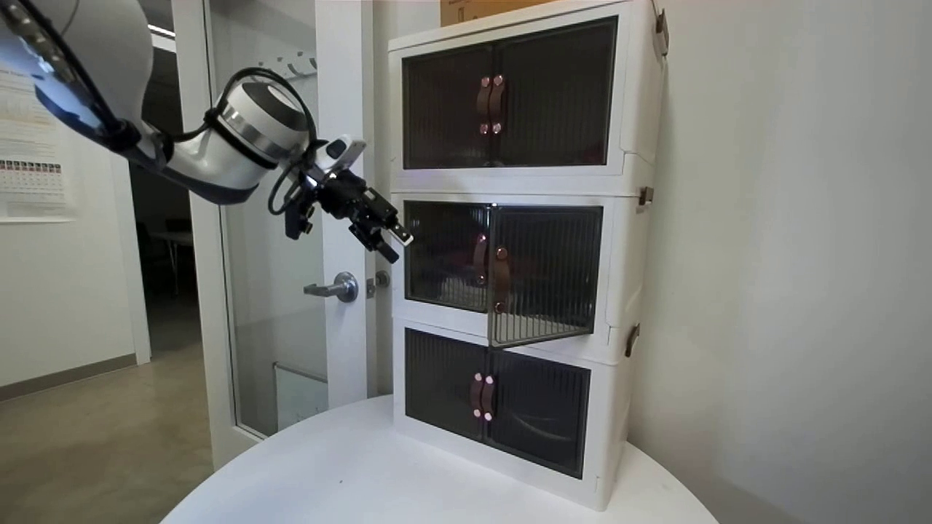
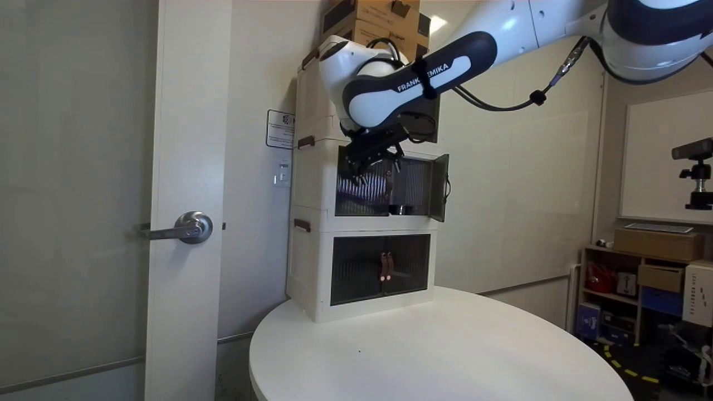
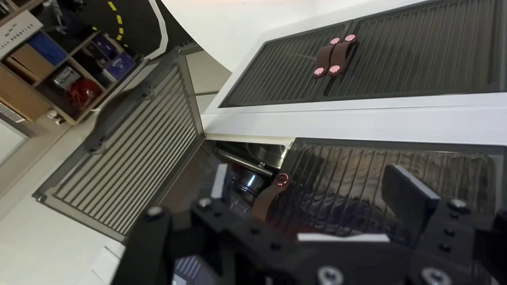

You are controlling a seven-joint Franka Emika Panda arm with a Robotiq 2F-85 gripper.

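A white cabinet of three stacked units has dark ribbed doors with brown strap handles. In the middle unit the right door stands swung outward, while the left door is closed. My gripper is in front of that left door. In the wrist view the gripper is open, its fingers wide apart, with nothing held between them. The left door's handle appears between the fingers, farther off. Through the opening a shiny metal pot-like thing is partly visible inside.
The round white table under the cabinet is bare in front. The swung-out door juts into the space to the right of the gripper. The bottom unit's doors are closed. Cardboard boxes sit on top.
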